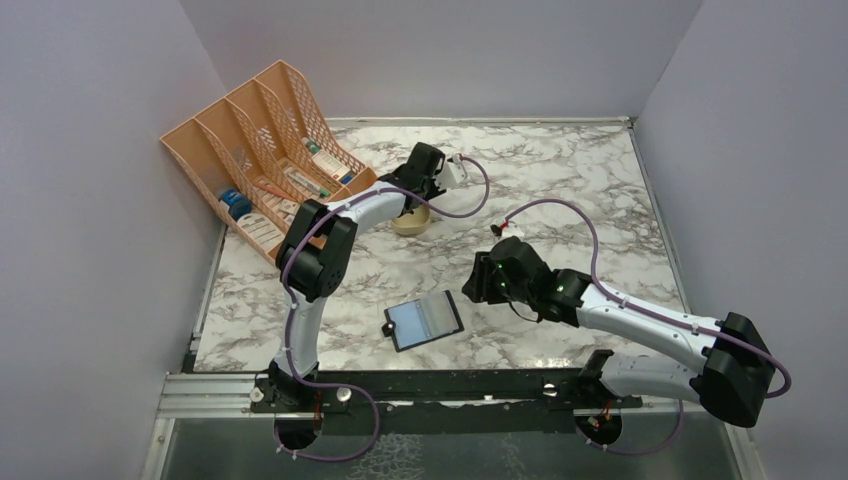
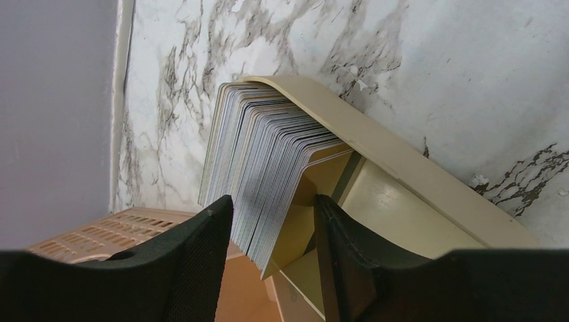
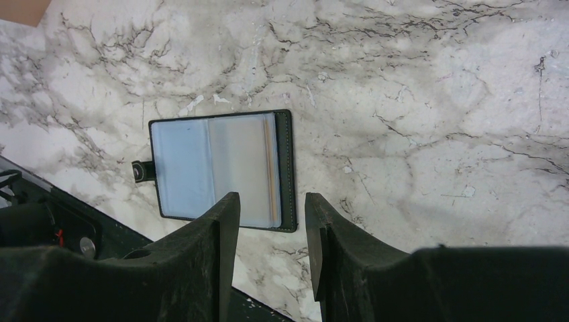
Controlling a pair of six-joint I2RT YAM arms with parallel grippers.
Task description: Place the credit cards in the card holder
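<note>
A thick stack of cards [image 2: 262,161] leans in a cream box [image 2: 409,208], seen in the left wrist view. My left gripper is over the box, fingers apart around the front of the stack, one fingertip at the frontmost cards; whether it grips any cannot be told. In the top view the arm hides most of the stack. The card holder [image 1: 423,321], a black folder with clear sleeves, lies open at the front middle. My right gripper stands open to the right of it, nothing between its fingers.
An orange organiser [image 1: 255,130] with tubes and bottles fills the back left, beside the cream box. The right and back right of the marble table are clear, as is space around the card holder.
</note>
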